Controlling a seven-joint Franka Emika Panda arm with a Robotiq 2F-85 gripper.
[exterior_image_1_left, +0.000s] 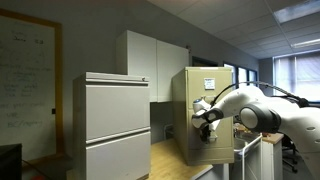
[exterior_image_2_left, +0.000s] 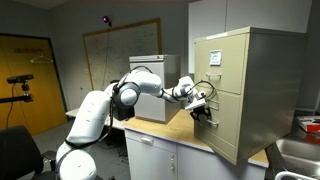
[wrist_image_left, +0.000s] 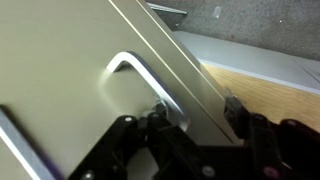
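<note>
A beige filing cabinet (exterior_image_2_left: 230, 90) stands on the counter, its drawer fronts facing my arm. Silver bar handles cross those fronts, such as the upper drawer handle (exterior_image_2_left: 213, 76). In the wrist view one silver handle (wrist_image_left: 146, 72) runs down to my gripper. One finger overlaps the handle near its lower end; the other is off to the right, by the drawer's edge. A gap shows between the fingers, so the gripper is part open. Whether the finger touches the handle cannot be made out. In the first exterior view the gripper (exterior_image_1_left: 205, 130) is close against the cabinet front.
A light grey drawer cabinet (exterior_image_1_left: 115, 125) stands to the left on the wooden counter (exterior_image_1_left: 170, 160). White wall cupboards (exterior_image_1_left: 152, 65) hang behind. A sink (exterior_image_2_left: 300, 153) lies right of the beige cabinet. Bare counter shows between the two cabinets.
</note>
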